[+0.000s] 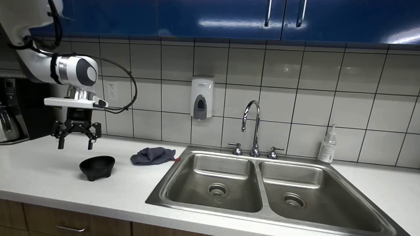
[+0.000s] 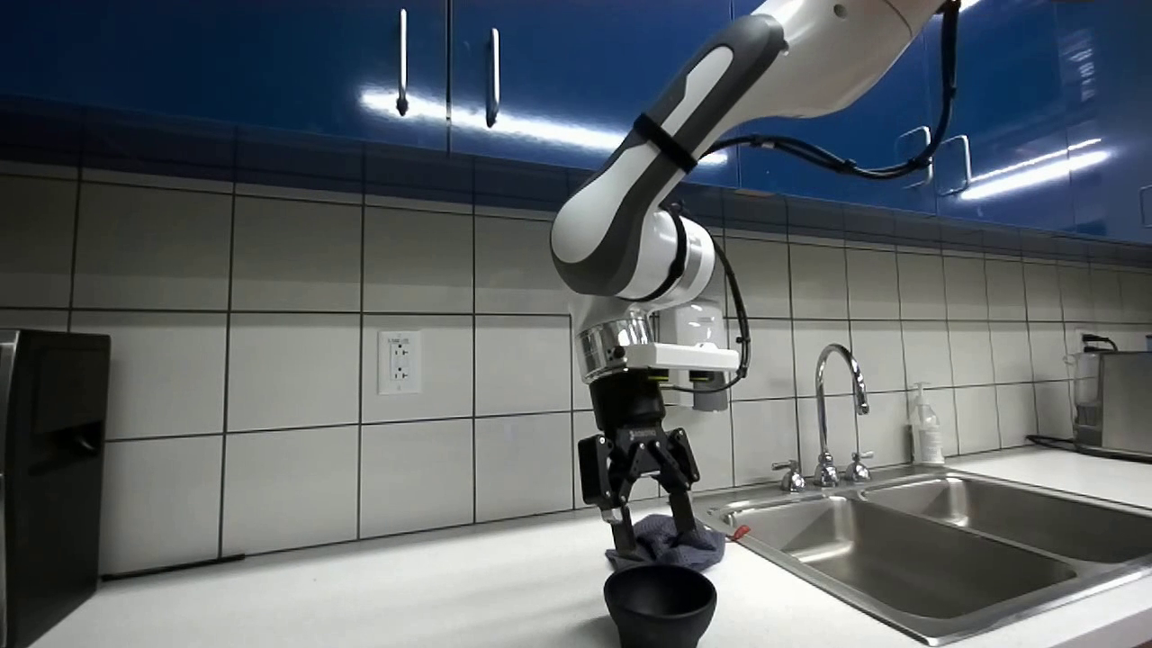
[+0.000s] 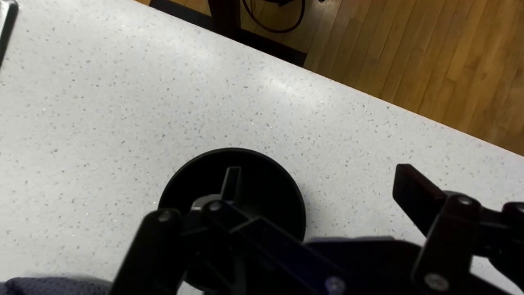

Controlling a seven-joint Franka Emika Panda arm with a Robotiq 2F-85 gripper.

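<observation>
On the white counter stands a black bowl (image 1: 97, 167) with short feet, upright; exterior view 2 shows the same bowl (image 2: 660, 607) from the other side. My gripper (image 1: 75, 144) hangs above and slightly left of it in exterior view 1, fingers spread, nothing between them. From the wrist, one fingertip (image 3: 231, 182) overlaps the dark bowl (image 3: 275, 187), while the other finger (image 3: 415, 194) shows over bare counter to the right. The gripper's linkage covers the lower part of the bowl there. A crumpled grey cloth (image 1: 153, 155) lies to the right of the bowl, apart from it.
A double steel sink (image 1: 214, 209) with a faucet (image 1: 256, 126) fills the right side. Against the wall sits a coffee maker (image 1: 23, 110) at far left. A soap bottle (image 1: 327, 146) stands behind the sink. Bare counter lies left of the bowl.
</observation>
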